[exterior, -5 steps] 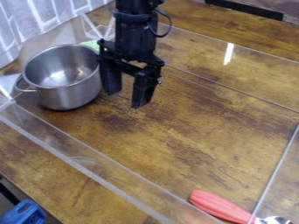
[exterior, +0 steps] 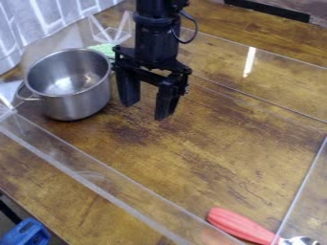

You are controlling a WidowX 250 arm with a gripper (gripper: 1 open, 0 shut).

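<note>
My black gripper (exterior: 145,94) hangs over the wooden table (exterior: 217,144) in the upper middle, its two fingers spread apart and pointing down, with nothing seen between them. Just left of it a steel pot (exterior: 67,86) sits on the table, its rim close to the left finger. A utensil with a red handle (exterior: 240,224) lies at the bottom right, its metal end cut off by the frame.
A green item (exterior: 102,50) is partly hidden behind the arm and pot. A blue object (exterior: 29,233) shows at the bottom left corner. Clear panels edge the work area. The middle and right of the table are free.
My gripper has shifted slightly right, a little farther from the pot. The pot and the red-handled utensil look unchanged.
</note>
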